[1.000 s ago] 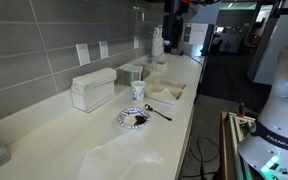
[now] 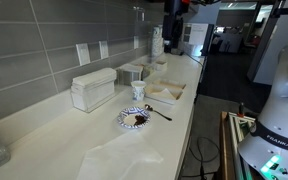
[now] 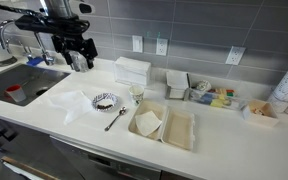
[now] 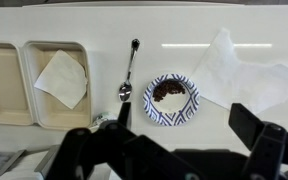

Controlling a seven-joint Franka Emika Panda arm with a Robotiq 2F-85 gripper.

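Observation:
My gripper stands open high above the counter, its dark fingers spread wide with nothing between them. Below it in the wrist view lies a blue-and-white patterned bowl with small brown bits inside. A metal spoon rests beside the bowl. On the bowl's other side a white paper sheet is spread flat. The open takeout container has two halves, one with a folded white napkin in it. In exterior view 2, a patterned cup stands behind the spoon.
A white covered box stands against the tiled wall. Beyond the cup are a basket of packets and a small box. The sink lies at the left. Bare counter stretches right of the container.

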